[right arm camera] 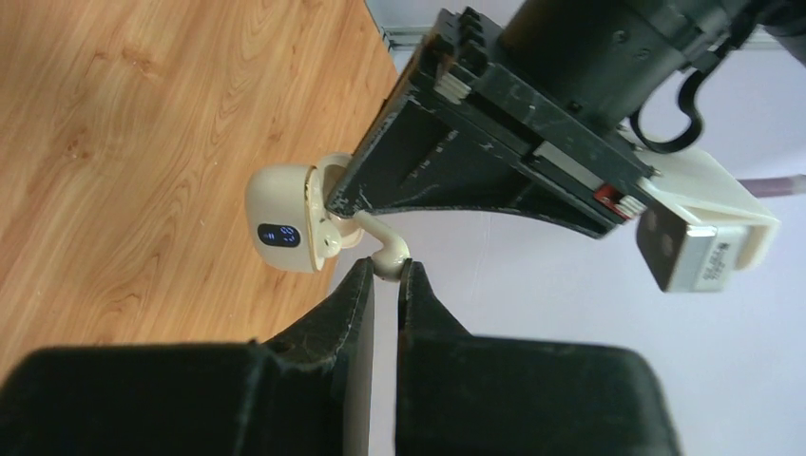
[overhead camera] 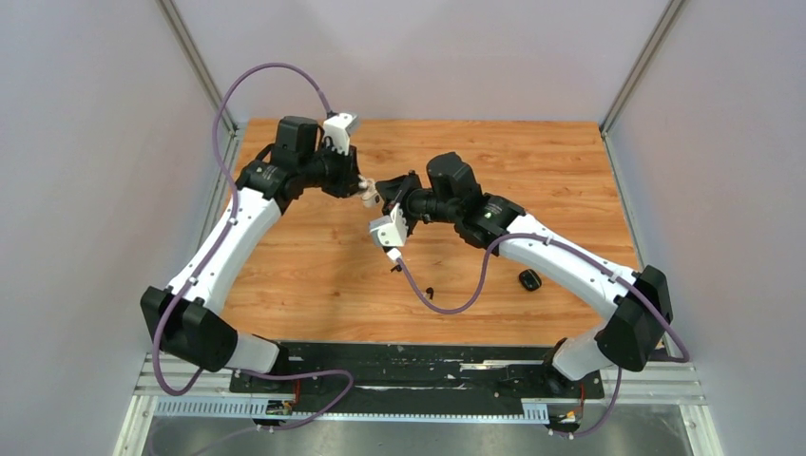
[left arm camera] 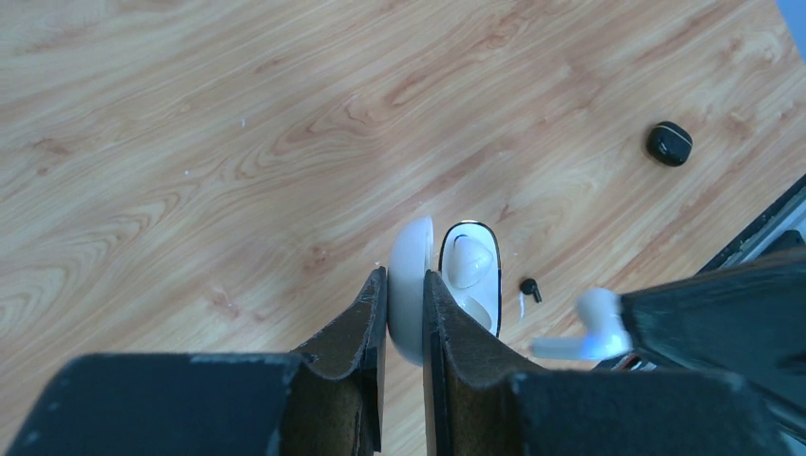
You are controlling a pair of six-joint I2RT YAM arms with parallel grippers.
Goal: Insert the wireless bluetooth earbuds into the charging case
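My left gripper is shut on the white charging case, whose lid is open; the left wrist view shows the case's inside with earbud-shaped hollows. My right gripper is shut on a white earbud (right arm camera: 385, 249), stem pointing up-left toward the case, very close to it; whether they touch I cannot tell. In the left wrist view that earbud (left arm camera: 599, 323) is blurred, right of the case. In the top view the two grippers meet above the middle-left of the wooden table (overhead camera: 314, 266).
A black case (overhead camera: 529, 280) lies at the right of the table. Small dark earbud-like pieces (overhead camera: 430, 293) lie near the front middle. The back and front-left of the table are clear.
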